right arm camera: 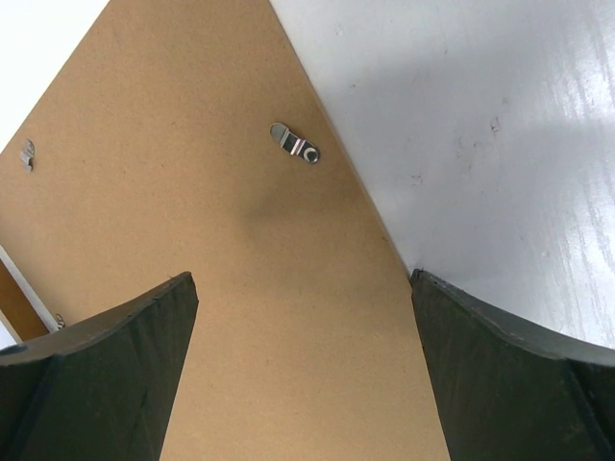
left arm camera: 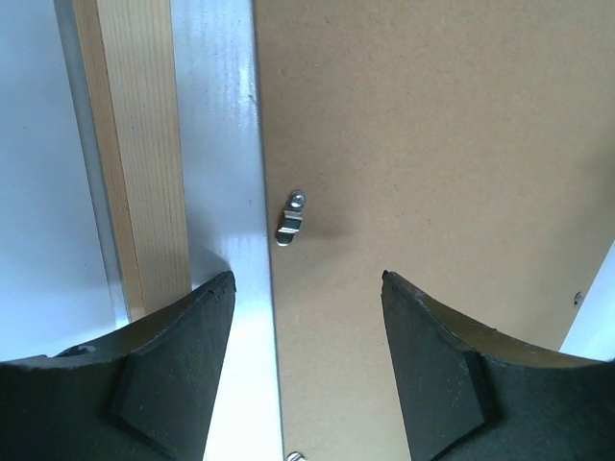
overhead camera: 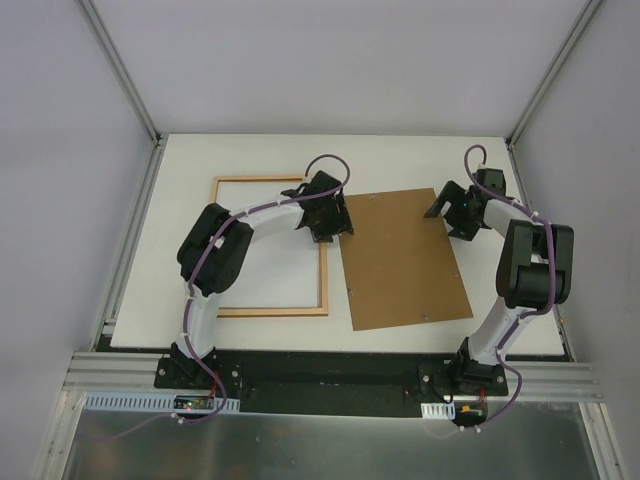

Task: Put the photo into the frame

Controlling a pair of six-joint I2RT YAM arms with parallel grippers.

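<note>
On the left of the table lies an empty-looking wooden frame [overhead camera: 323, 285], white surface showing inside it. To its right is a brown backing board [overhead camera: 400, 270] with small metal clips [left arm camera: 291, 218], slightly turned. My left gripper is open at the strip between them: one finger is close to the frame's right bar [left arm camera: 149, 144], the other over the board. My right gripper is open at the board's right edge, one finger above the board and the other by that edge. No picture side of a photo shows.
A narrow white gap [left arm camera: 226, 144] separates frame and board. Bare white table [overhead camera: 400, 160] lies behind the board, and more is free at the far left and along the front edge.
</note>
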